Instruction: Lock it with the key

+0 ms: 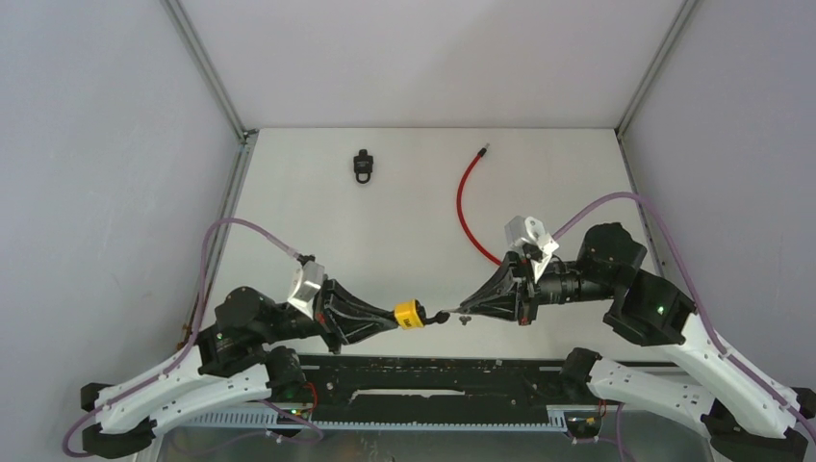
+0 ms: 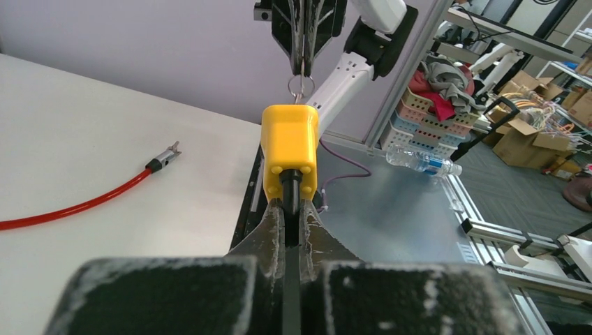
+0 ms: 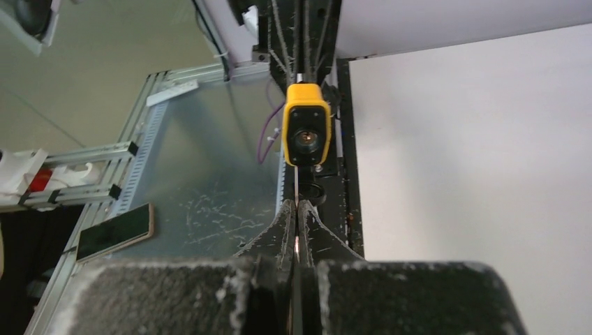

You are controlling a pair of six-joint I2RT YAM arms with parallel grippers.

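Note:
The yellow padlock [image 1: 409, 315] is held above the table's front part by my left gripper [image 1: 395, 319]. In the left wrist view, those fingers are shut on the black shackle [image 2: 290, 184] in front of the yellow body. Facing it from the right, my right gripper [image 1: 460, 310] is shut on a thin metal key [image 3: 296, 185], with a ring [image 2: 301, 86] at its tips. The padlock's keyhole [image 3: 306, 139] faces the right gripper. In the right wrist view, the key's end appears below the keyhole, at the padlock's lower edge. A black cap [image 3: 313, 194] hangs under the body.
A small black lock-shaped item [image 1: 363, 166] lies at the table's back left. Behind the right arm, a red cable [image 1: 464, 204] curves over the tabletop. The white table [image 1: 318, 207] is otherwise clear around its left and centre.

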